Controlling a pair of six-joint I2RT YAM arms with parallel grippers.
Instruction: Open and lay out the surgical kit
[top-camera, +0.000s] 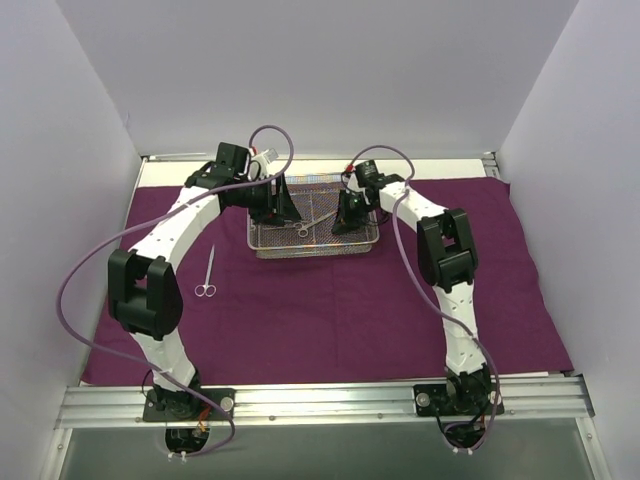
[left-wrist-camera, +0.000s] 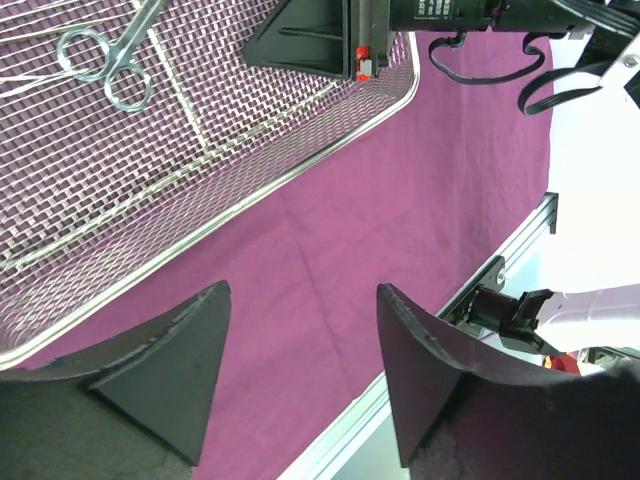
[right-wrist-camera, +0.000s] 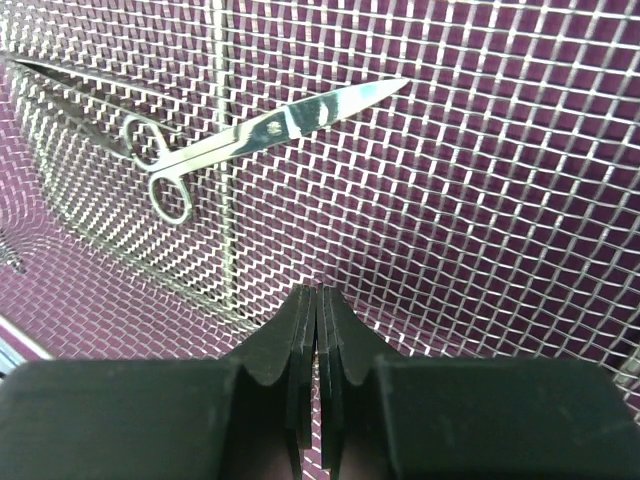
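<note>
Silver scissors (right-wrist-camera: 250, 137) lie on the mesh floor of the wire basket (top-camera: 310, 252). In the right wrist view their rings are at the left and the blades point up and to the right. My right gripper is shut with nothing between its fingers, and the scissors lie apart from it, beyond the tips. From above, that gripper (top-camera: 347, 225) is over the basket's right part. My left gripper stands open and empty; in the top view it is over the basket's left part. In the left wrist view the scissors' rings (left-wrist-camera: 129, 87) show at the upper left.
Another pair of scissors (top-camera: 209, 272) lies on the purple cloth (top-camera: 300, 330) left of the basket. Thin instruments (left-wrist-camera: 40, 82) rest in the basket beside the first scissors' rings. Cloth in front of the basket is clear.
</note>
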